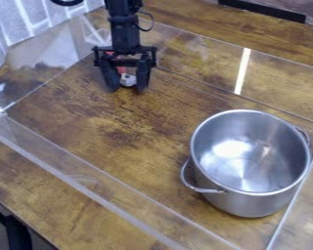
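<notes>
The black gripper (125, 78) points down at the back left of the wooden work area, low over a small red and silver object (125, 76), which its fingers mostly hide. Whether the fingers are closed on that object cannot be told. A large steel pot (248, 156) with wire handles stands at the front right.
Clear plastic strips (67, 166) edge the wooden surface (120, 137), with a draped pale cloth or sheet at the far left back. The middle of the surface between gripper and pot is clear.
</notes>
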